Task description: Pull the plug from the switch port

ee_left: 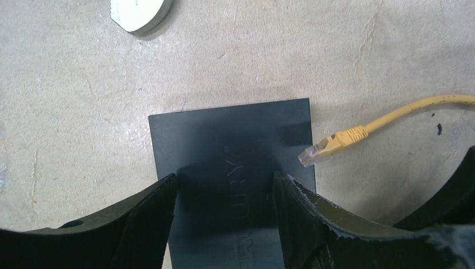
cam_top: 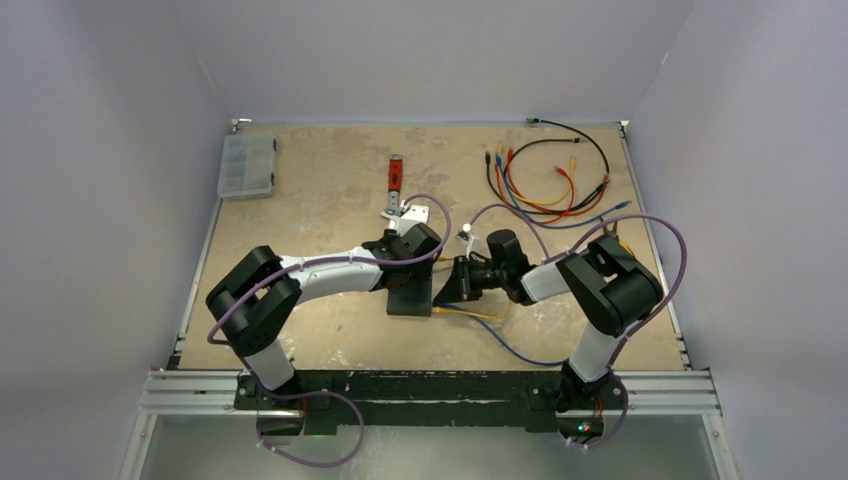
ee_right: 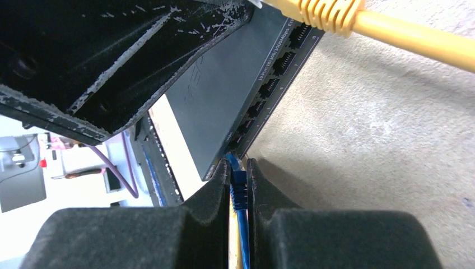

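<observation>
The black switch lies on the table, its port row facing my right arm. In the right wrist view, my right gripper is shut on the blue plug, whose tip is at the end of the port row. Whether that tip sits inside the port or just before it, I cannot tell. Over the switch's top face, the left gripper has its fingers apart on either side of the lettering; whether they press on it is unclear. A yellow plug shows by the switch's right edge.
Another yellow cable runs beside the blue cable from the switch's near corner. Coiled cables lie at the back right, an adjustable wrench behind the switch, a clear case at the back left.
</observation>
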